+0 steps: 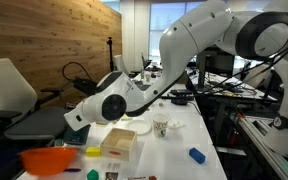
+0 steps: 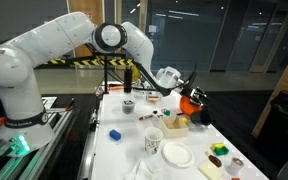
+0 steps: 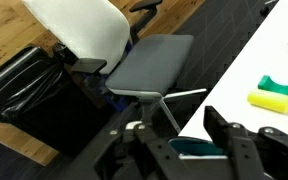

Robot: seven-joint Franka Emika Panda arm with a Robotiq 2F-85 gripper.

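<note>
An orange-red bowl (image 1: pixel 47 160) is at the lower left of exterior view 1, its outer side showing; in exterior view 2 it looks tilted beside the dark gripper. My gripper (image 1: pixel 78 126) is left of the cardboard box, near a dark teal item (image 1: pixel 77 137). In the wrist view the fingers (image 3: pixel 222 131) stand apart at the bottom edge, with a teal rim (image 3: pixel 196 147) showing near them. Whether they grip the bowl or the teal item is unclear.
An open cardboard box (image 1: pixel 119 146) stands right of the bowl. A white cup (image 1: pixel 160 124) and a blue block (image 1: pixel 197 156) lie farther right, with bare table between. A yellow block (image 3: pixel 270 101) and office chair (image 3: pixel 149 70) show in the wrist view.
</note>
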